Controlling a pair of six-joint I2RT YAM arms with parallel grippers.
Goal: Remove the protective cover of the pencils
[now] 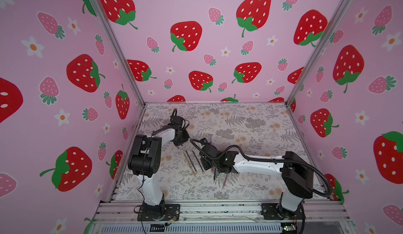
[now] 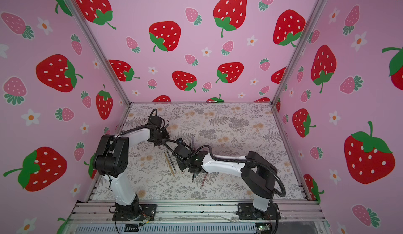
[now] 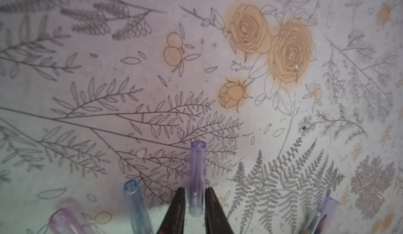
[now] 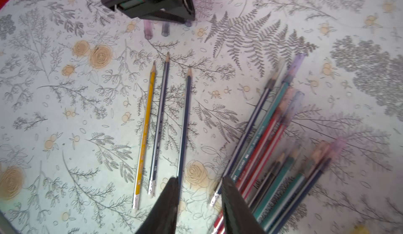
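Observation:
Three uncapped pencils, yellow (image 4: 144, 133), dark (image 4: 159, 125) and navy (image 4: 183, 133), lie apart from a bunch of capped pencils (image 4: 268, 120) in the right wrist view. Loose caps, purple (image 3: 197, 167), blue (image 3: 136, 204) and pink (image 3: 65, 217), lie beneath my left gripper, its fingertips part open around the purple cap's lower end; contact cannot be told. My right gripper is open, hovering above the pencils between the navy one and the bunch, with nothing seen between its fingers.
The patterned board (image 1: 235, 116) is clear at the back and right. Pink strawberry walls enclose it. The right arm reaches low across the middle, its gripper housing close to the left one in the top views.

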